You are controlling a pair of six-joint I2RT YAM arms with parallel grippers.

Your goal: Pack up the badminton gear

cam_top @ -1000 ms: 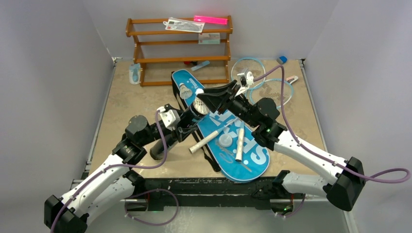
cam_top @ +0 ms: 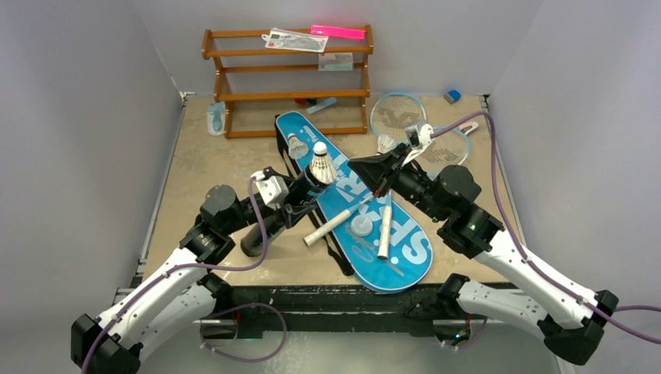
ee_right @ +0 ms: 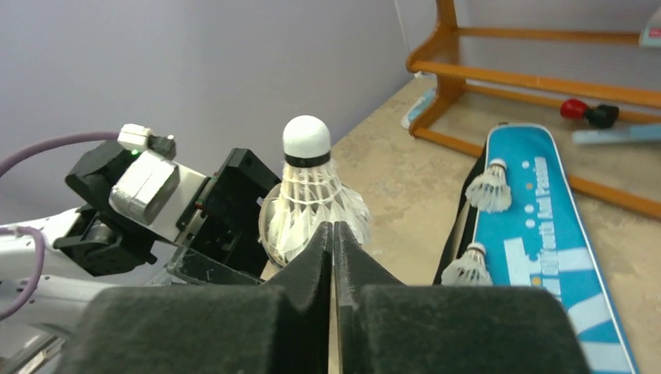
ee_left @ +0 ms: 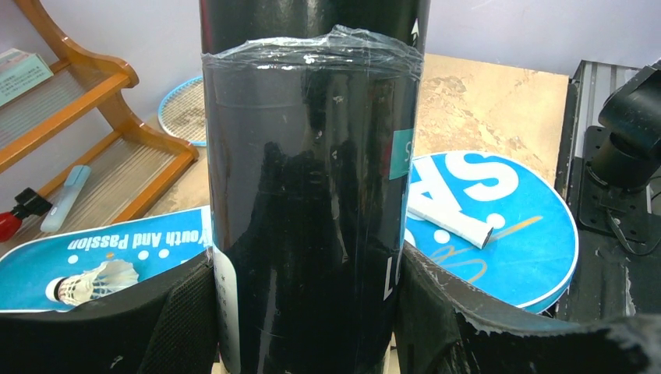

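My left gripper is shut on a black shuttlecock tube (ee_left: 312,156), tilted with its mouth up and to the right. A white shuttlecock (cam_top: 321,165) stands cork up in that mouth, its feathers partly outside. To its right hangs my right gripper, shut, with nothing between its fingers and clear of the cork. Below lies the blue racket bag (cam_top: 417,257), holding two white-handled items (cam_top: 385,234) and a round white lid (cam_top: 361,225). Two loose shuttlecocks show in the right wrist view, one on the bag (ee_right: 489,189), the other at its edge (ee_right: 468,269).
Behind stands a wooden rack (cam_top: 288,97) with small packages. Two rackets (cam_top: 399,115) lie at the back right with a shuttlecock (cam_top: 386,143) beside them. Bare table shows left of the bag.
My right gripper was close beside the shuttlecock; it drew away to the right. The left arm and its tube look unmoved, and the shuttlecock remains in the mouth.
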